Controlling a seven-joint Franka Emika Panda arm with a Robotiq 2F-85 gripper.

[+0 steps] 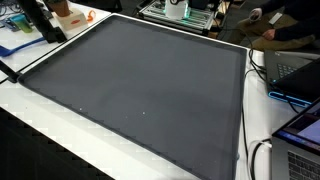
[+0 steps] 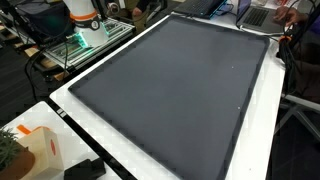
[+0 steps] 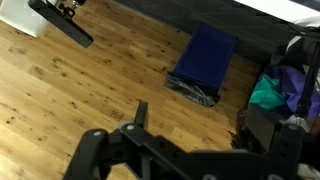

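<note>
My gripper shows along the bottom of the wrist view, its dark fingers spread wide apart. The wooden floor (image 3: pixel 100 115) and things lying on it are visible beyond the open fingers, with nothing between them. The dark grey mat (image 1: pixel 150 85) covers most of the white table and is bare. Exterior view 2 shows the same empty mat (image 2: pixel 180 80), with the white and orange robot base (image 2: pixel 84 22) at top left. Neither exterior view shows the gripper itself.
Laptops (image 1: pixel 298 155) and cables line the right side in exterior view 1. Clutter, including a cream box (image 1: pixel 70 15), sits at the upper left. In exterior view 2 a potted plant (image 2: pixel 12 150) stands at lower left. The mat's whole surface is free.
</note>
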